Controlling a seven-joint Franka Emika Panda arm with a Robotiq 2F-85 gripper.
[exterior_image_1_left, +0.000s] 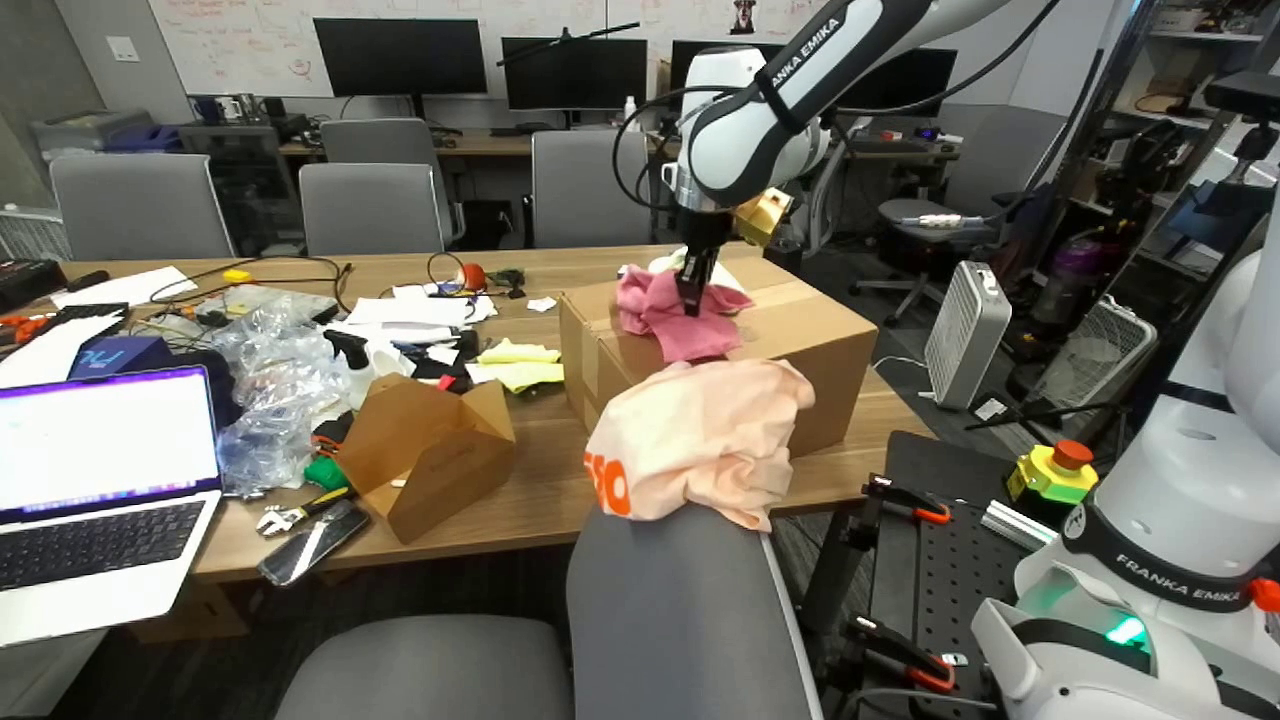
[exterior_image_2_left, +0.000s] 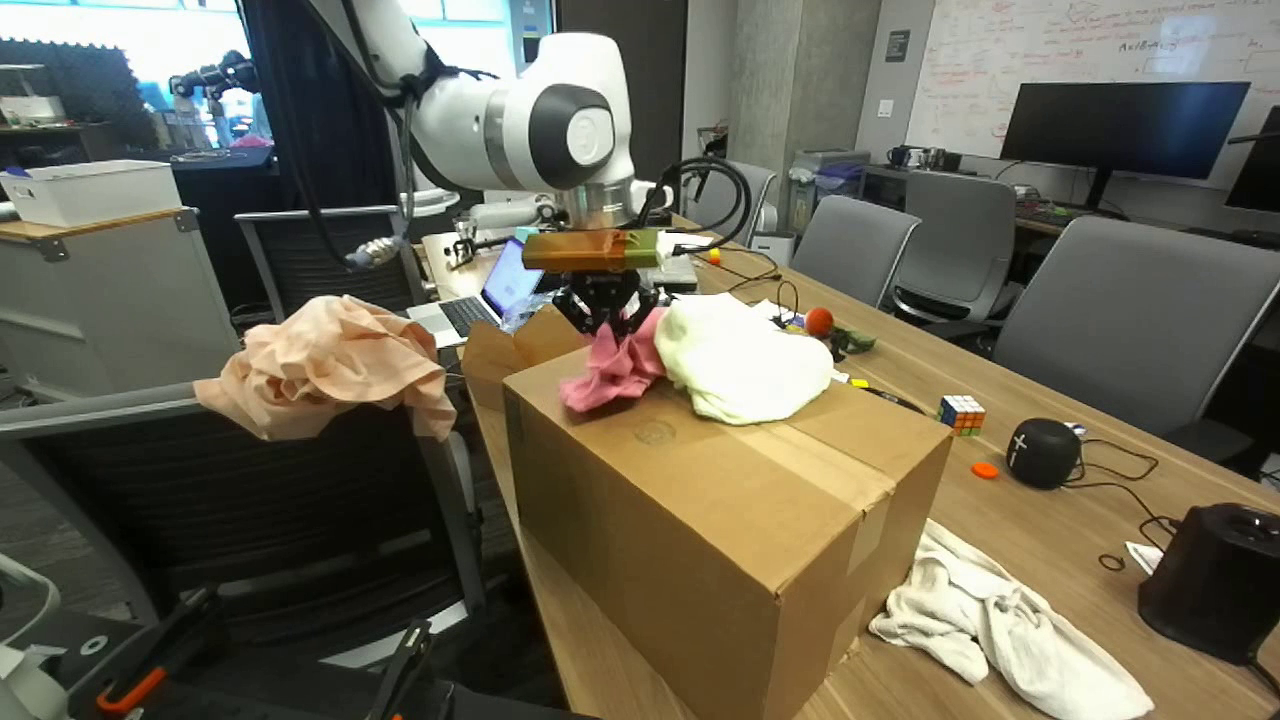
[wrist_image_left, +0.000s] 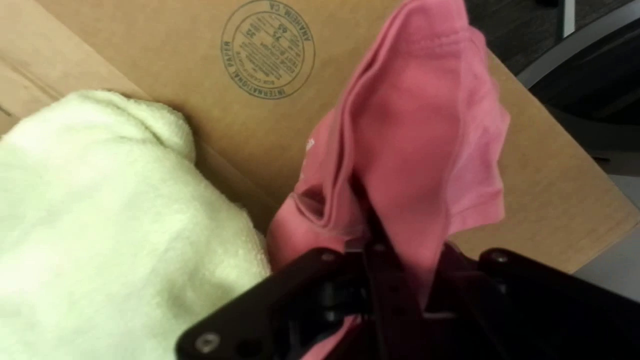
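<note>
My gripper is above the edge of a large cardboard box, shut on a pink cloth. In the wrist view the cloth bunches up between the fingers, and its folds spread beyond them over the box top. The pink cloth still rests partly on the box in exterior view 2. Beside it lies a pale yellow-white towel, also on the box top. A peach cloth with orange lettering is draped over the chair back in front.
A white cloth lies on the table past the box. An open brown carton, plastic bags and a laptop crowd the table's left side. The box top nearest exterior view 2 is bare.
</note>
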